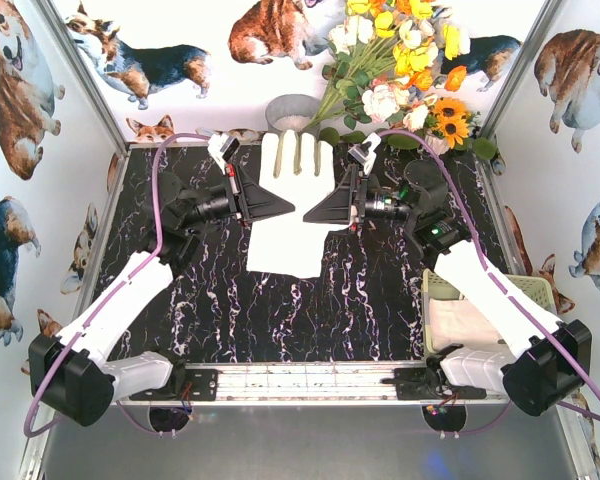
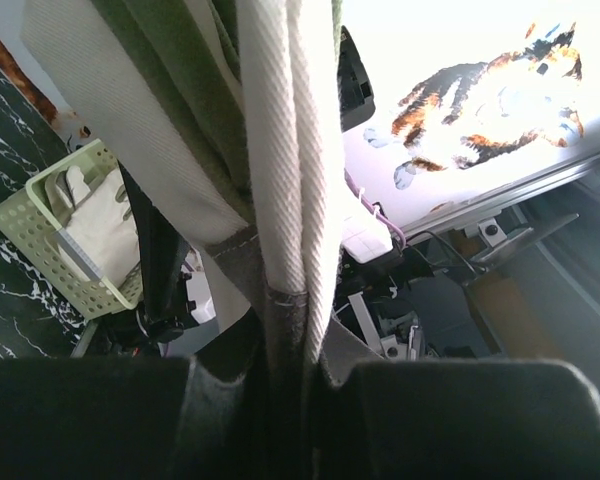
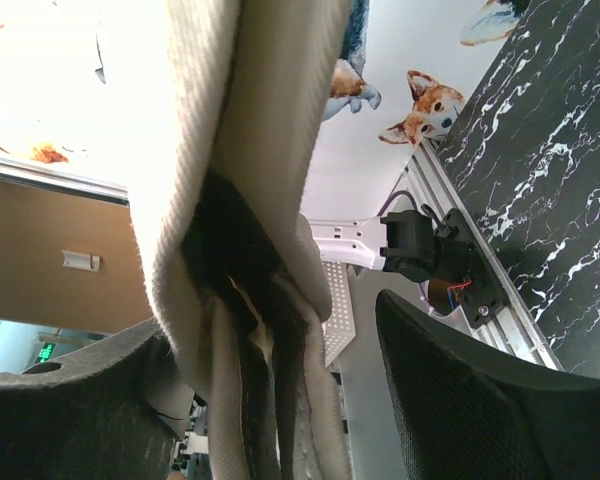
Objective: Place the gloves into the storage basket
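A white glove (image 1: 290, 240) with green between its fingers is held up between my two grippers in the centre of the top view. My left gripper is shut on it; the fabric fills much of that wrist view. My right gripper has the glove's fabric (image 3: 240, 150) between its fingers; whether it has closed on it is unclear. The green storage basket (image 1: 432, 295) stands at the lower right, partly behind the right arm, with pale gloves (image 1: 465, 320) inside.
A grey pot (image 1: 292, 112) and flowers (image 1: 420, 60) stand along the back. The marble tabletop is clear in front of the held glove. Walls border both sides.
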